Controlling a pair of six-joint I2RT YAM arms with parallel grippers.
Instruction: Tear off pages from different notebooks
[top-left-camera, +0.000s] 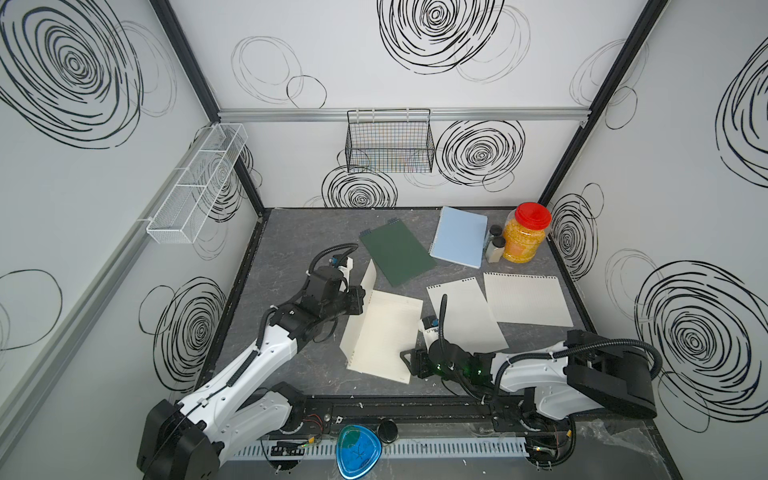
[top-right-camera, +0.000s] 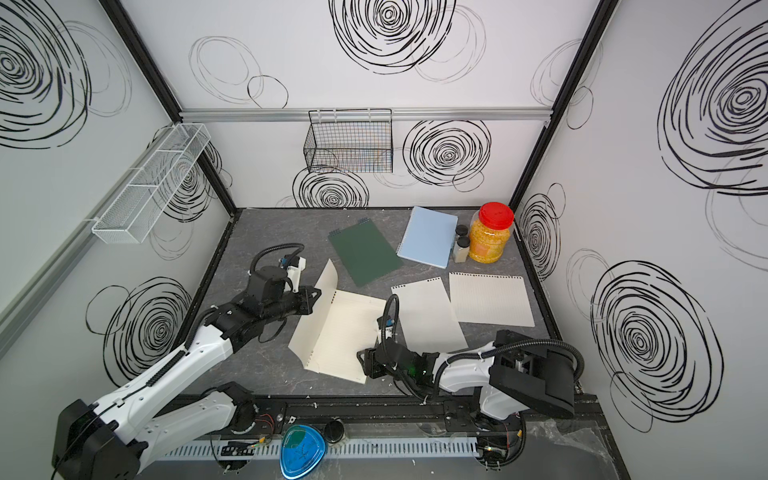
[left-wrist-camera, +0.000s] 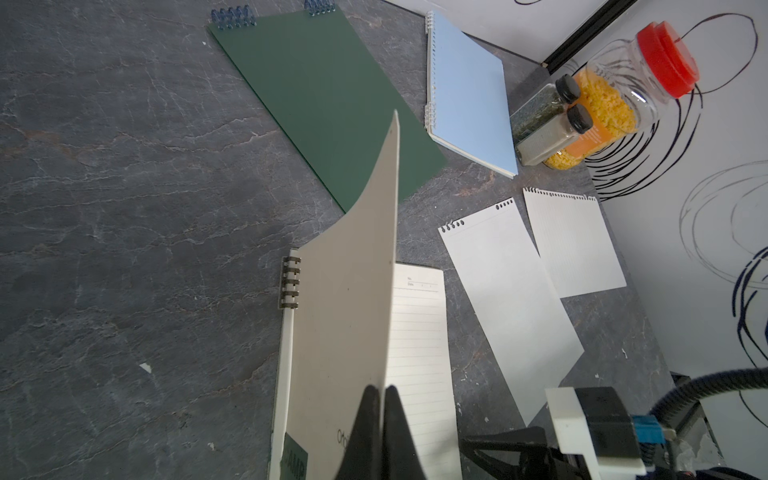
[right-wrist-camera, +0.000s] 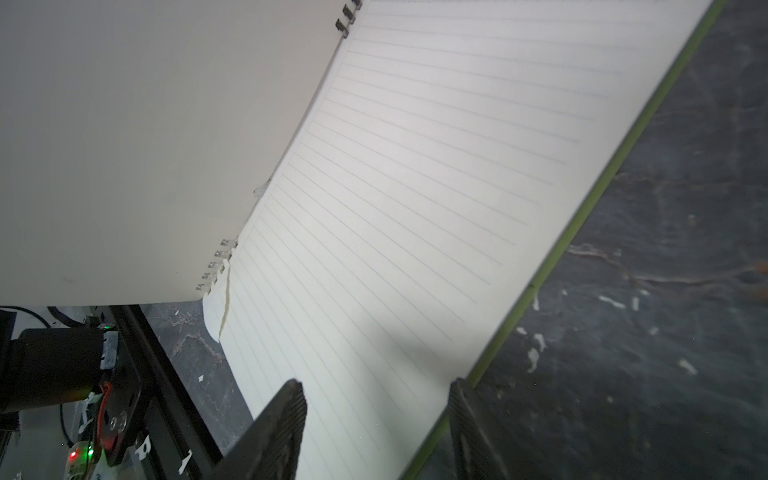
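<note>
A spiral notebook (top-left-camera: 388, 336) lies on the table with its lined pages facing up. Its light cover (left-wrist-camera: 344, 320) stands raised on the left, and my left gripper is shut on the edge of that cover. Over the lower right part of the lined page (right-wrist-camera: 400, 176), my right gripper is open, its fingers spread either side of the page's edge; contact with the paper cannot be made out. A green notebook (top-left-camera: 397, 252) and a light blue notebook (top-left-camera: 459, 236) lie closed farther back.
Two loose sheets with ragged holes, one sheet (top-left-camera: 464, 316) beside the notebook and another sheet (top-left-camera: 528, 299) farther right, lie flat. Two shakers (left-wrist-camera: 552, 136) and a red-lidded jar (top-left-camera: 525, 233) stand at the back right. Bare table (top-left-camera: 296, 232) shows at the back left.
</note>
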